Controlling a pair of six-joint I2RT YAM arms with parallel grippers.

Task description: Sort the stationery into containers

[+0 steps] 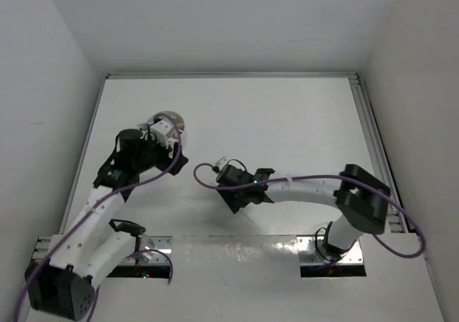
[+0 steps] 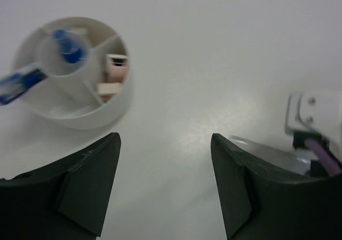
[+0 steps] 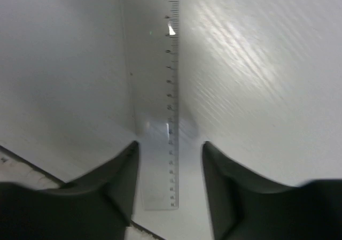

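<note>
A clear ruler [image 3: 152,98] lies on the white table, its tick marks along one edge. In the right wrist view its lower end shows between the fingers of my right gripper, which is part open, with a gap between the ruler and the right finger. My left gripper is open and empty, just front-right of the round white holder [image 2: 125,98]. That holder has compartments; a blue-topped item [image 2: 68,46] stands in its central cup, pinkish-white blocks [image 2: 115,69] sit in a side section, and a blurred blue item [image 2: 21,85] leans at its left.
Purple cables [image 1: 308,178] run along both arms. The left arm partly covers the holder in the top view. Free table [image 1: 280,121] extends across the back and right, with walls around it.
</note>
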